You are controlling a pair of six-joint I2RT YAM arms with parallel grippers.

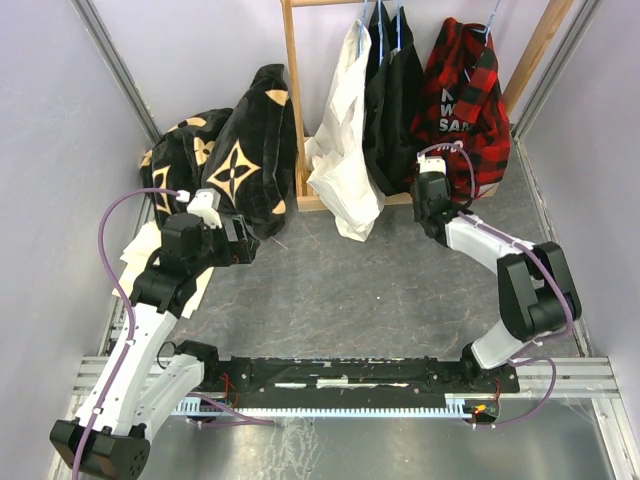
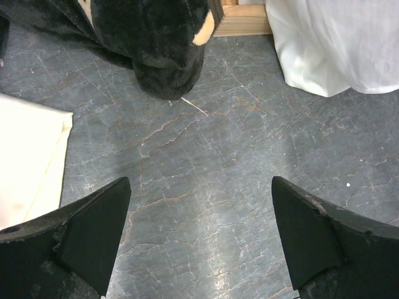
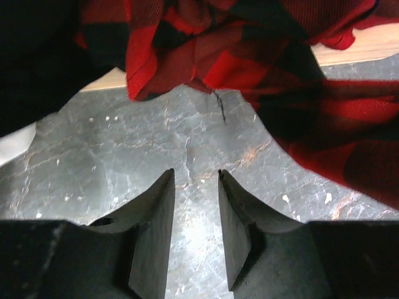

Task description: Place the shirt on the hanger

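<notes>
A red-and-black plaid shirt [image 1: 480, 85] with white lettering hangs from a blue hanger [image 1: 491, 18] at the right end of the wooden rack. My right gripper is just in front of the shirt's lower part, its fingers parted by a narrow gap with only floor showing between them. In the right wrist view, the plaid hem [image 3: 249, 68] spans the top, apart from the fingertips. My left gripper stands wide open at the left, empty, over bare floor. Most of the plaid shirt's hanger is hidden by cloth.
A white garment [image 1: 345, 140] and black garments [image 1: 402, 90] hang left of the plaid shirt. The wooden rack [image 1: 292, 80] has a base rail at floor level. A dark patterned plush garment [image 1: 240, 150] and a folded cream cloth [image 2: 28, 156] lie left. The middle floor [image 1: 330, 290] is clear.
</notes>
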